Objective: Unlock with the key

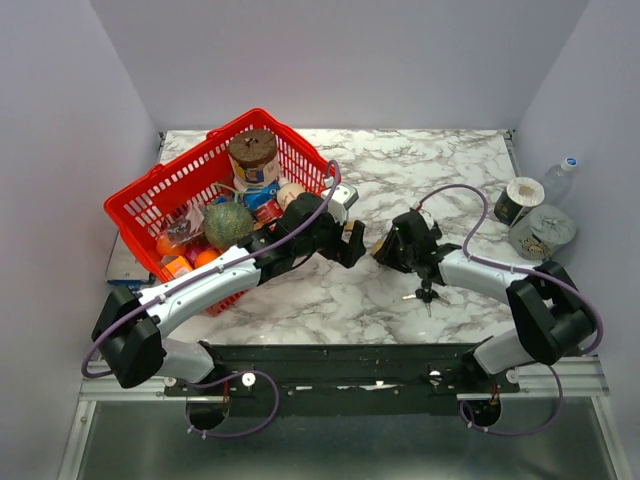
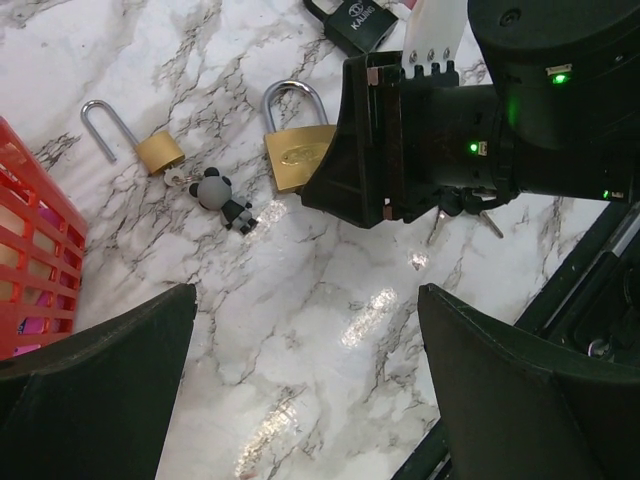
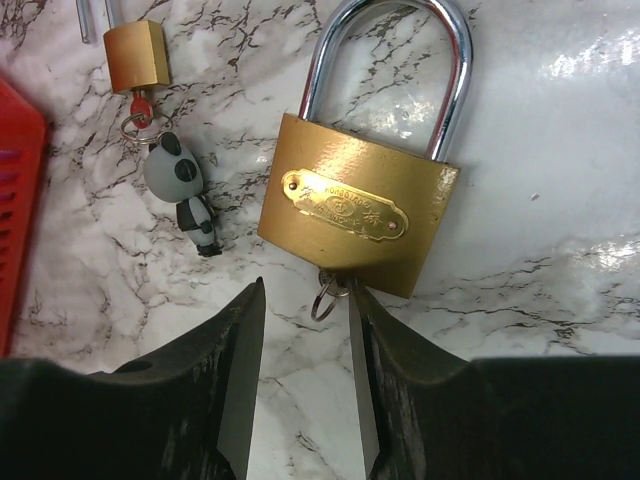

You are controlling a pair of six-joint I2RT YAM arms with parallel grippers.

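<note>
A large brass padlock (image 3: 355,200) lies flat with its shackle up-right; a key ring (image 3: 320,308) hangs from its lower edge, the key mostly hidden. My right gripper is open over that ring, its fingertips either side. A small brass padlock (image 3: 138,55) has a key with a red tag and panda charm (image 3: 180,190). My left gripper stands open over bare marble, also seen in the top view left of the right one.
A red basket (image 1: 150,200) of objects fills the left. A black padlock (image 2: 355,25) and further keys lie nearby. Cans (image 1: 540,232) and a bottle stand at the right.
</note>
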